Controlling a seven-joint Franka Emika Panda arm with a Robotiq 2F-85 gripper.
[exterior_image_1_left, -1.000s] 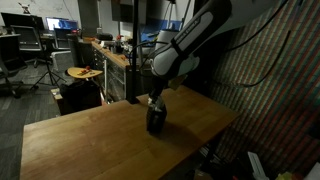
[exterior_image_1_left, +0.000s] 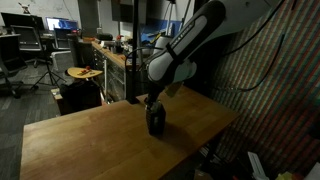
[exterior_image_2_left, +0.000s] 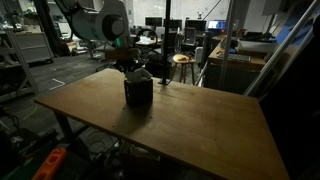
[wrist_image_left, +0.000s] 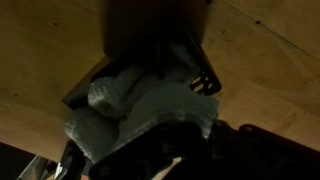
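Note:
A small black bin (exterior_image_2_left: 138, 94) stands upright on the wooden table, with grey cloth (exterior_image_2_left: 138, 73) showing at its top. Seen from exterior view 1, the bin (exterior_image_1_left: 155, 124) is near the table's middle, directly under the arm. My gripper (exterior_image_2_left: 130, 66) points down at the bin's mouth, shut on the grey cloth. In the wrist view the bunched cloth (wrist_image_left: 165, 103) stretches from inside the bin towards the gripper, and the bin's perforated rim (wrist_image_left: 207, 80) shows beside it. The fingertips are lost in shadow there, and the cloth's lower part is hidden by the bin.
Bare wooden table (exterior_image_2_left: 215, 125) surrounds the bin, with wide free room on the side away from the arm's base. Beyond the table are a round stool (exterior_image_1_left: 84, 73), desks and chairs. A dark corrugated panel (exterior_image_1_left: 275, 95) stands on the right in exterior view 1.
In exterior view 1 the arm's wrist has shifted slightly left and lower, closer over the bin. The bin looks to be in the same place.

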